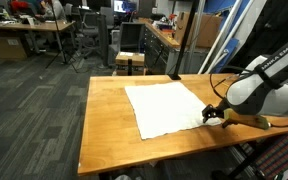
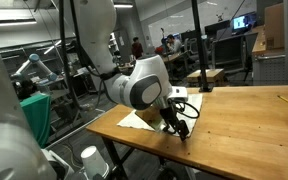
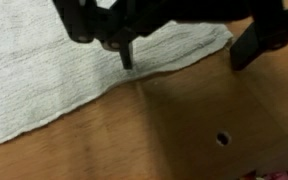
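A white cloth (image 1: 166, 108) lies spread mostly flat on the wooden table (image 1: 106, 135). Near the cloth's corner by the arm, my gripper (image 1: 210, 118) hangs low over the tabletop. In the wrist view the fingers stand wide apart. One finger (image 3: 125, 55) is over the cloth (image 3: 64, 75) close to its edge, while the other finger (image 3: 252, 48) is over bare wood past the corner. Nothing shows gripped between them. The second exterior view has the gripper (image 2: 175, 130) low at the cloth too, its fingertips partly hidden.
A small dark hole (image 3: 223, 138) marks the wood near the table edge. Bare tabletop (image 2: 239, 125) stretches away on one side of the arm. Beyond the table stand office chairs (image 1: 131, 38) and a desk with people.
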